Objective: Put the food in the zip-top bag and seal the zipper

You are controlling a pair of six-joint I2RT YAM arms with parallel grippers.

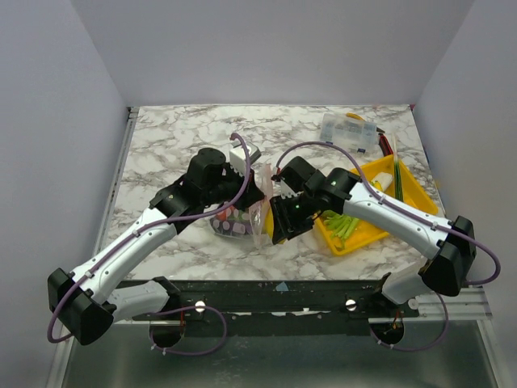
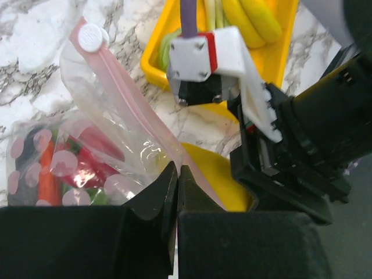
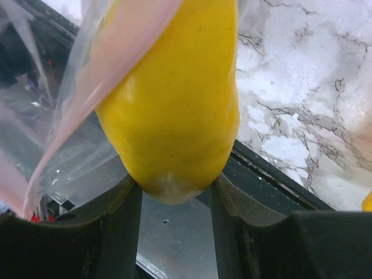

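The clear zip bag (image 2: pixel 104 145), holding red, green and orange food, hangs from my left gripper, which is shut on its pink zip edge near the middle of the table in the top view. Right beside the bag's mouth my right gripper is shut on a large yellow pepper-like food (image 3: pixel 168 104), with the pink edge and clear plastic lying against that food's left side in the right wrist view.
A yellow tray (image 1: pixel 367 238) with celery, bananas and other produce stands at the right. A clear container (image 1: pixel 347 133) and utensils lie at the back right. The table's back left is clear.
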